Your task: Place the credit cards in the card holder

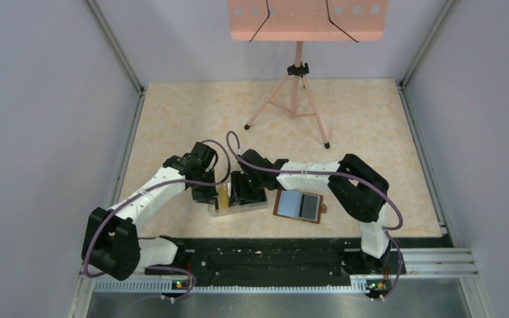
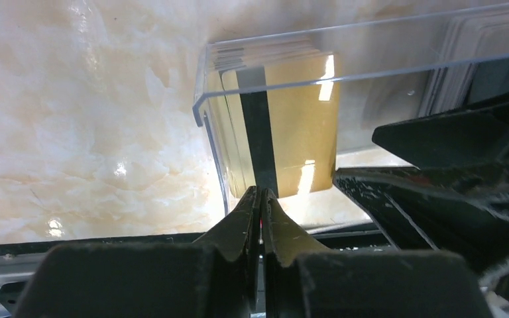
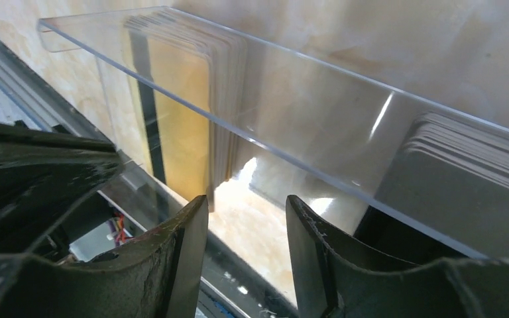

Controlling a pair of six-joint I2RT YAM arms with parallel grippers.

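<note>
A clear box [image 1: 220, 213] stands near the table's front edge. Gold cards [image 2: 303, 126] with a black stripe lean in its left end; dark cards [image 3: 460, 156] are in its right part. My left gripper is shut at the stripe's lower end; no card shows clearly between its fingertips. Over the box, my right gripper is open and empty, its fingers well apart. To the right lies an open brown card holder [image 1: 277, 204] with a light blue panel and a dark panel.
The two grippers are close together over the box, the right one's fingers [image 2: 404, 182] showing beside the left. A pink tripod stand [image 1: 295, 93] is at the back. Bare table [image 1: 371, 132] extends at the right.
</note>
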